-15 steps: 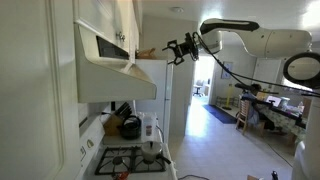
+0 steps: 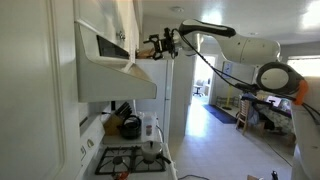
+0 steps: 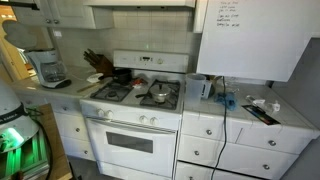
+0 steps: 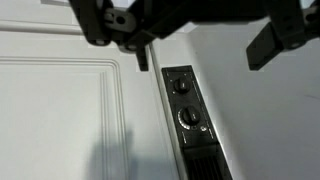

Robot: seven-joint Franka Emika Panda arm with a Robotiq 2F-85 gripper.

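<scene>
My gripper [image 2: 160, 45] is raised high, close to the upper cabinets and the range hood [image 2: 120, 82]. In the wrist view, its dark fingers [image 4: 262, 47] stand wide apart with nothing between them, so the gripper is open. Beyond them is a black control panel [image 4: 190, 118] with two round knobs and a vent grille below. Left of the panel lies a white cabinet door [image 4: 60, 125] with a moulded frame. I cannot tell from these views whether the gripper touches any of these surfaces.
Below the hood is a white stove with a metal pot [image 3: 160, 93] on it. A grey pitcher [image 3: 195, 86] and a blue cloth [image 3: 227, 100] sit on the counter to its right. Open floor [image 2: 235, 150] lies right of the stove in exterior view 1.
My gripper has moved left in exterior view 1, closer to the upper cabinets. The kitchen items have not moved.
</scene>
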